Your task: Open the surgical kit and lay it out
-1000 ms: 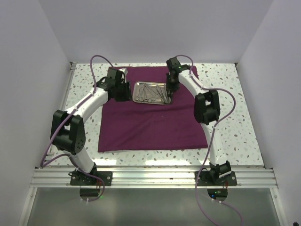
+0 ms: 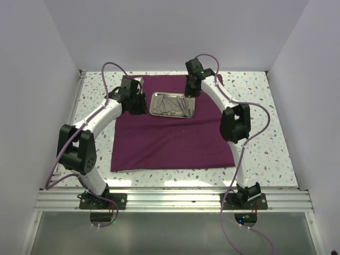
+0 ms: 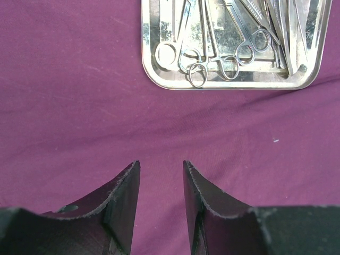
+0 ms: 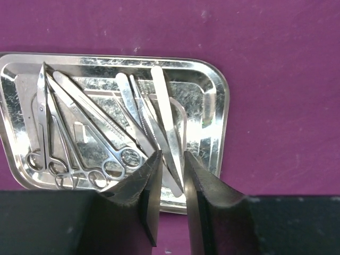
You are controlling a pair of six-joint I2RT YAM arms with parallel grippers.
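Observation:
A steel tray of scissors, clamps and flat instruments lies on the purple cloth. My left gripper hovers over bare cloth left of the tray, its fingers apart in the wrist view with nothing visible between them; whether it is shut cannot be told. My right gripper is over the tray's right part, above the flat instruments, fingertips part open, nothing seen held.
The cloth below the tray is clear and wide. Speckled table shows around it; walls border the sides and back.
My right gripper has shifted slightly up and left over the tray in the top view. The left arm and the tray look unchanged.

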